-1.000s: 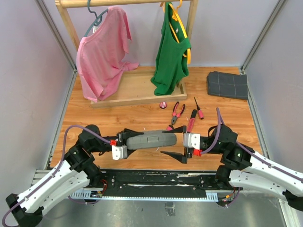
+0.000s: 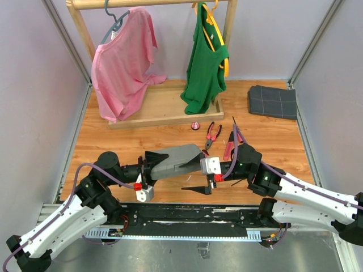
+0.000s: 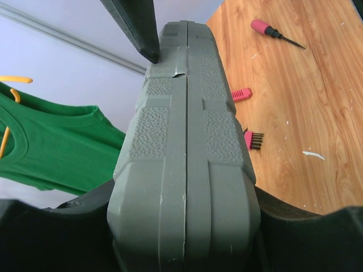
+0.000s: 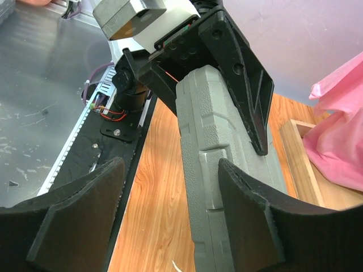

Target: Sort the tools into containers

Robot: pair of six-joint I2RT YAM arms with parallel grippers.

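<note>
A grey hard-shell tool case (image 2: 180, 161) hangs above the table, closed and tilted, with my left gripper (image 2: 152, 166) shut on its left end. In the left wrist view its seam (image 3: 186, 141) runs away from me between the fingers. My right gripper (image 2: 190, 179) stands open at the case's other end; one of its fingers (image 4: 244, 192) overlaps the case in the right wrist view, contact unclear. Red-handled pliers (image 2: 212, 136), a red knife-like tool (image 2: 228, 146) and a screwdriver (image 3: 265, 28) lie on the table. A pink comb-like piece (image 3: 253, 139) shows beside the case.
A small red round item (image 2: 195, 126) lies near the wooden rack's base (image 2: 161, 120). Pink (image 2: 126, 65) and green (image 2: 204, 68) garments hang behind. A folded dark cloth (image 2: 272, 102) sits at the back right. Bare table shows at the left.
The case has tilted, and its right end has swung toward the back. My right gripper has moved left over that end, and its arm now partly covers the screwdriver in the top view.
</note>
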